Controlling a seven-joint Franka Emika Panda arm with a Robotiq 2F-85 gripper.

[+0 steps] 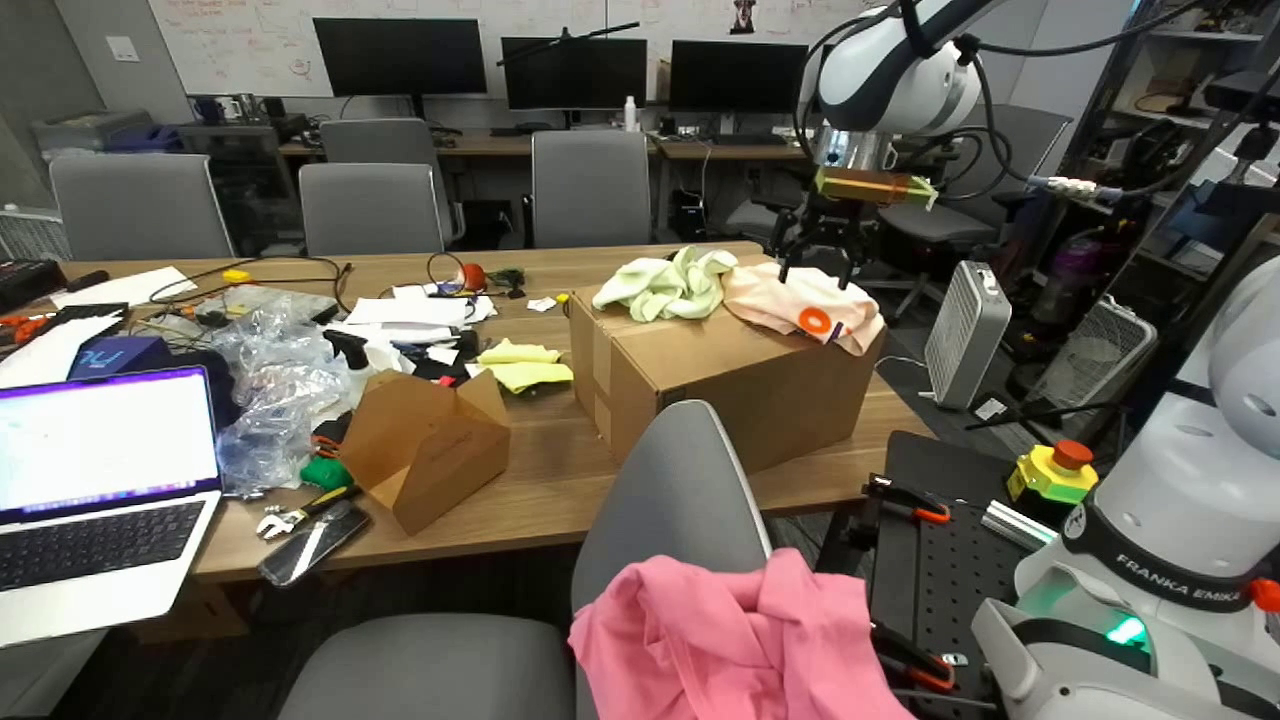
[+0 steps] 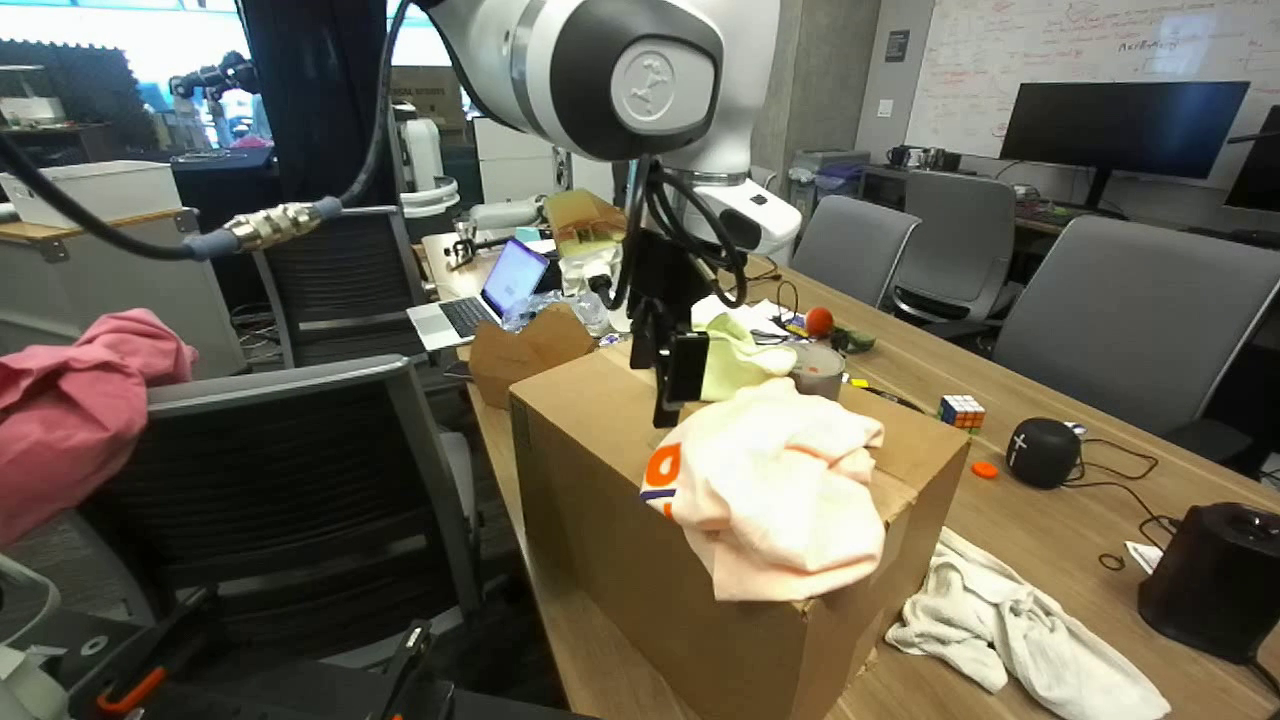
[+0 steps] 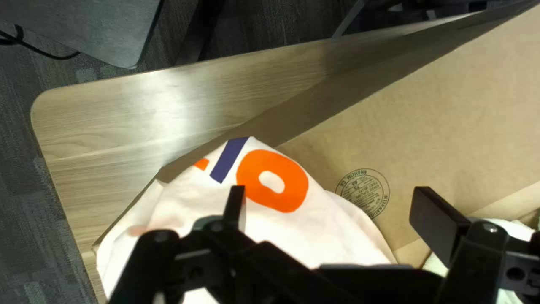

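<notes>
A peach cloth [image 1: 801,302] with an orange and dark-blue print lies crumpled on top of the cardboard box [image 1: 744,384], draped over its edge. Beside it on the box is a pale green cloth [image 1: 668,284]. My gripper [image 1: 818,276] is open above the peach cloth in exterior view 1. From the wrist, the gripper has its fingers wide apart, with the printed part of the peach cloth [image 3: 273,181] and bare cardboard below them and nothing held. In exterior view 2 the near finger [image 2: 687,366] partly covers the green cloth [image 2: 738,358].
A white cloth [image 2: 1020,630] lies on the table beside the box. Behind the box stand a Rubik's cube [image 2: 962,413] and a black speaker [image 2: 1041,452]. Pink fabric [image 1: 738,636] hangs over a chair. Clutter and a laptop [image 1: 108,480] fill the table's left side.
</notes>
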